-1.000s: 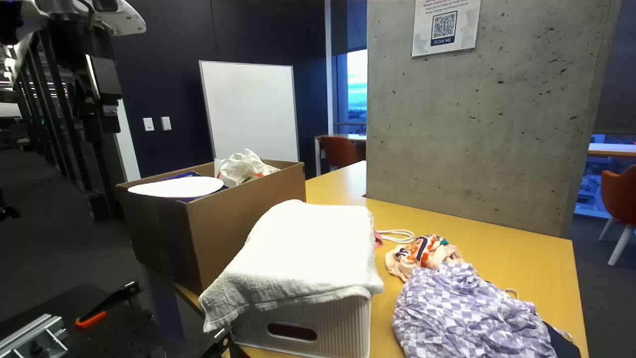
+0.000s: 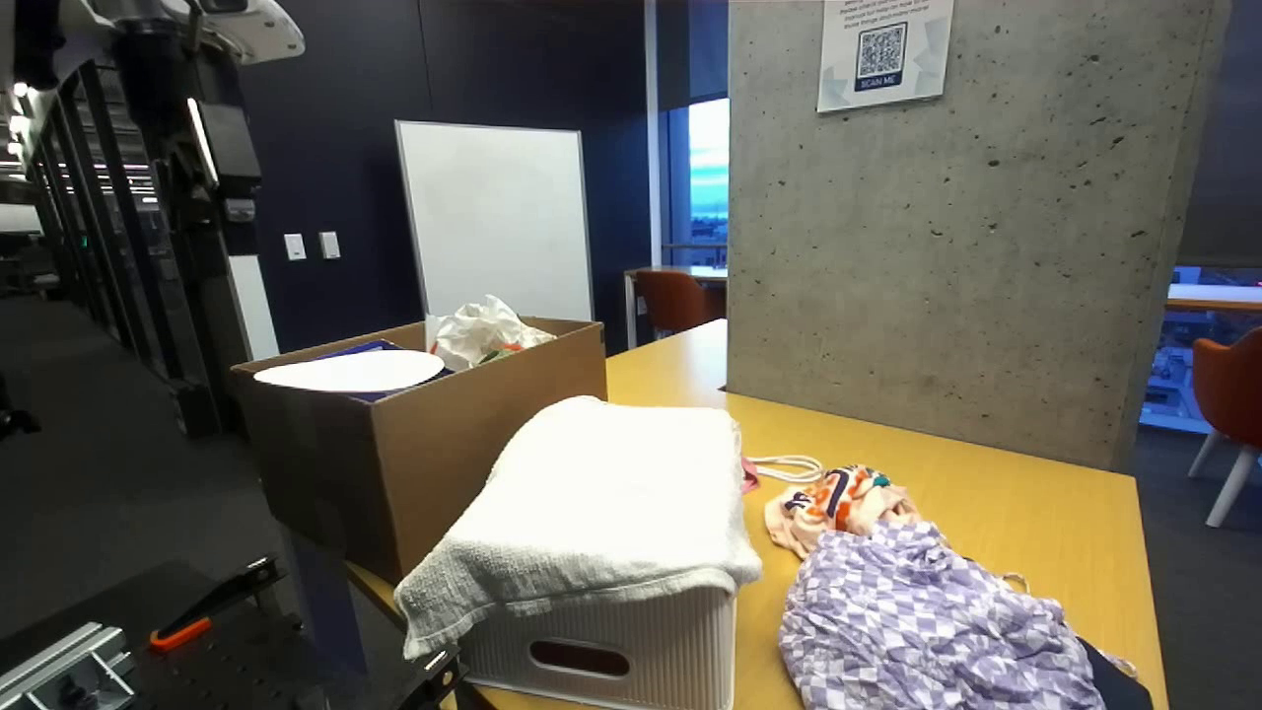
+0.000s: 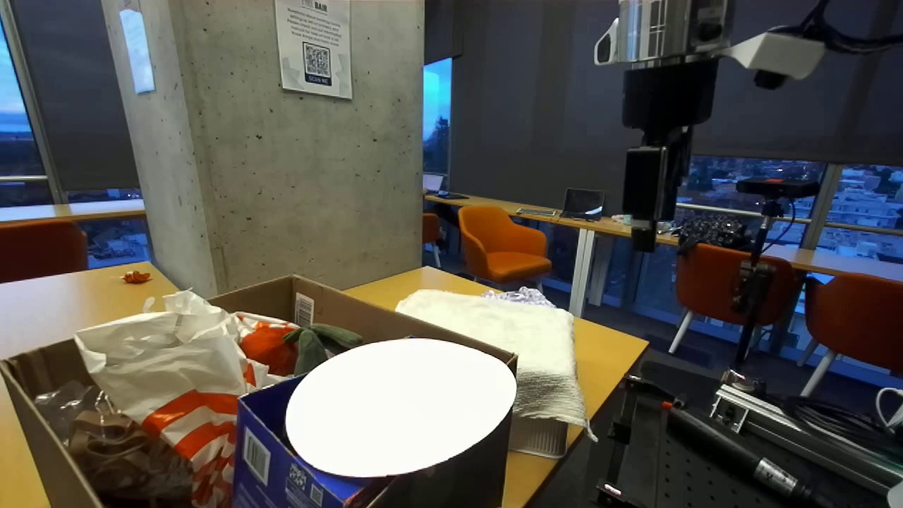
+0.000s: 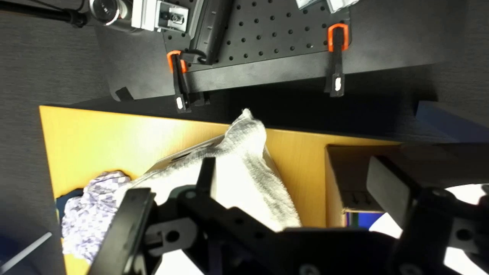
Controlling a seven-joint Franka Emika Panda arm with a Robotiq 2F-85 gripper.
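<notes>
A white towel (image 2: 615, 485) lies draped over a light ribbed bin (image 2: 692, 633) on the wooden table; one corner hangs over the bin's side. In the wrist view the towel (image 4: 250, 169) appears below the gripper, whose fingers stand wide apart with nothing visible between them. High at the left of exterior view 1, the gripper (image 2: 213, 201) hangs well above the table. Exterior view 2 has the gripper (image 3: 650, 224) pointing downward, clear of the towel (image 3: 499, 330). A lavender-and-white checked cloth (image 2: 935, 627) is crumpled at the table's front right.
A cardboard box (image 2: 485, 426) beside the bin holds a white oval item (image 3: 402, 406), a blue box (image 3: 262, 449) and a white-orange bag (image 3: 169, 355). A peach patterned cloth (image 2: 840, 509) lies behind the checked one. Black clamps (image 4: 337, 59) jut from the robot's base edge.
The arm and gripper have shifted slightly right and up in exterior view 1. The towel, bin, box and cloths have stayed in place.
</notes>
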